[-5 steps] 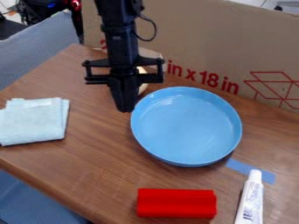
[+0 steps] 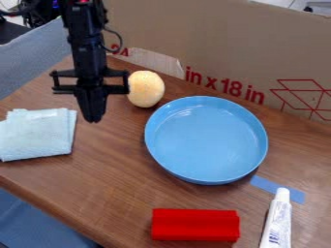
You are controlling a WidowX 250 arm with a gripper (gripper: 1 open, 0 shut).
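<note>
My gripper hangs over the wooden table at the upper left, between a folded pale cloth and a round cream-coloured object. Its fingers are shut, with nothing visible between them. A blue plate lies to the right of it, empty.
A red block lies at the front, and a white tube is at the front right beside blue tape. A cardboard box stands along the back. Bare table lies in the middle front left.
My gripper has moved left and back, away from the plate, uncovering more of the cream-coloured object. The other objects have stayed in place.
</note>
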